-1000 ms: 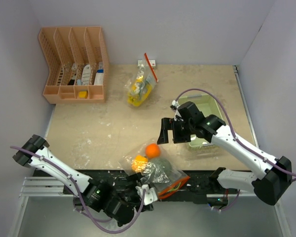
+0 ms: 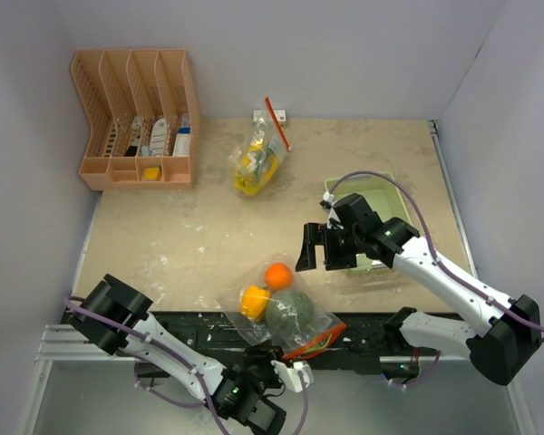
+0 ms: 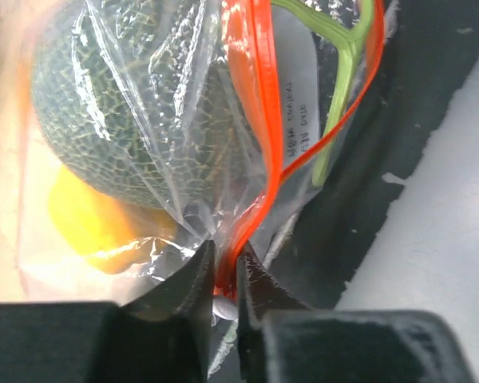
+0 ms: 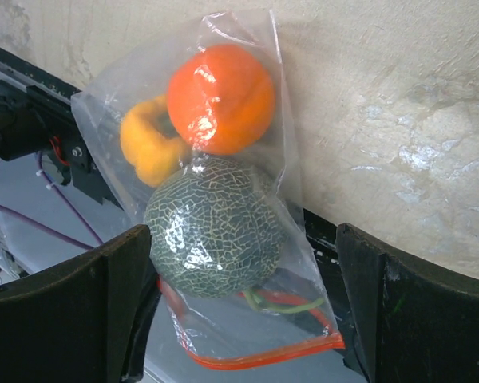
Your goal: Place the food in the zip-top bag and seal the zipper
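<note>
A zip bag [image 2: 281, 308] with red zipper lies at the table's front edge, holding an orange [image 2: 278, 275], a yellow pepper [image 2: 255, 302], a netted green melon [image 4: 211, 227] and green stems. In the left wrist view, my left gripper has its fingertips around the end of the red zipper [image 3: 259, 191]; whether they are fully closed on it is unclear. My right gripper stands open above the bag, with nothing held.
Another filled bag [image 2: 258, 163] lies at the back middle. A peach divided organiser [image 2: 136, 178] stands back left, a pale green bin [image 2: 385, 195] sits right, partly behind the right arm. The middle of the table is clear.
The left arm has moved right and toward the front, to the bag's zipper end. The right gripper shifted slightly toward the front.
</note>
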